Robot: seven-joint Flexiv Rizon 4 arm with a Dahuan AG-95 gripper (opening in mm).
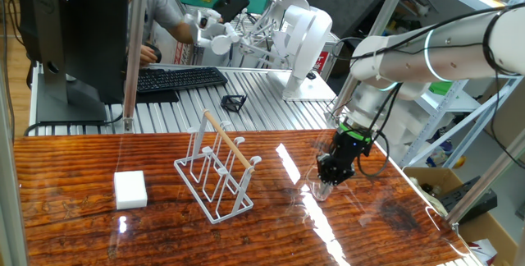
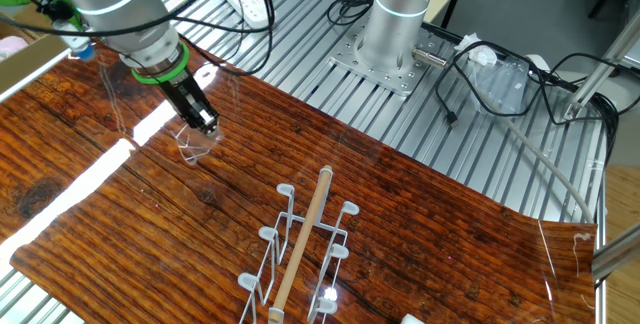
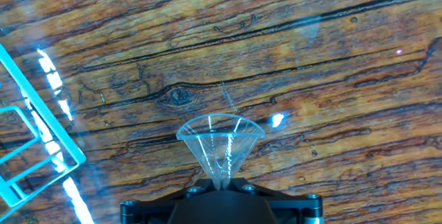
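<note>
A clear, cone-shaped glass (image 3: 221, 148) flares away from my gripper in the wrist view, its narrow end between the fingertips. The fingers look closed on that end. In exterior view 1 my gripper (image 1: 330, 171) points down at the right part of the wooden table, the glass (image 1: 322, 190) faint below it. Exterior view 2 shows the gripper (image 2: 203, 122) at upper left with the transparent glass (image 2: 193, 149) under its tips. Whether the glass touches the table is hard to tell. A white wire rack (image 1: 215, 192) with a wooden top bar stands left of the gripper.
A white block (image 1: 130, 190) lies on the table left of the rack. Bare wood separates rack and gripper, crossed by bright reflections. Behind the table, a slatted metal bench carries a keyboard (image 1: 182, 79) and a monitor (image 1: 61, 48). A cardboard box (image 1: 447, 185) sits beyond the right edge.
</note>
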